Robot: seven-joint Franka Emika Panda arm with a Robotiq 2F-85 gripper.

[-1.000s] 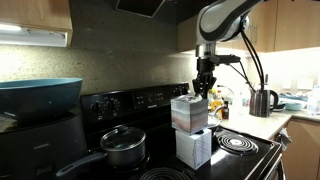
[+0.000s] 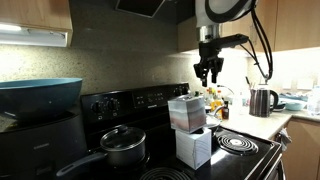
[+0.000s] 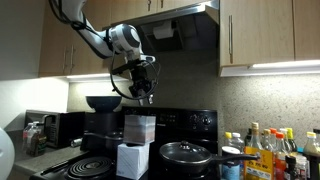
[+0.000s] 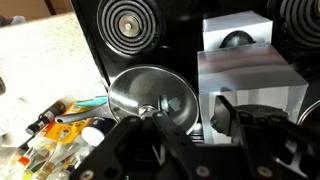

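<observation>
My gripper (image 2: 208,78) hangs above the stove with its fingers apart, and nothing shows between them. Below it, a silvery-grey box (image 2: 187,113) rests on a white box (image 2: 194,148), turned slightly against it. In exterior view 2 the same grey box (image 3: 139,129) stands on the white box (image 3: 132,160), clear of the gripper (image 3: 141,92) overhead. From the wrist, the grey box (image 4: 250,68) is at the right and partly hidden by the dark fingers, and a round metal vessel (image 4: 150,88) lies left of it.
A lidded pot (image 2: 124,148) stands on the left of the stove, near a large blue bowl (image 2: 40,98) in exterior view 1. A lidded frying pan (image 3: 188,153) is beside the boxes. Bottles (image 3: 265,150) crowd the counter. A bare burner (image 2: 237,143) is at the right.
My gripper has risen from close over the grey box and shifted slightly right in exterior view 1. The stacked boxes appear to stay in place.
</observation>
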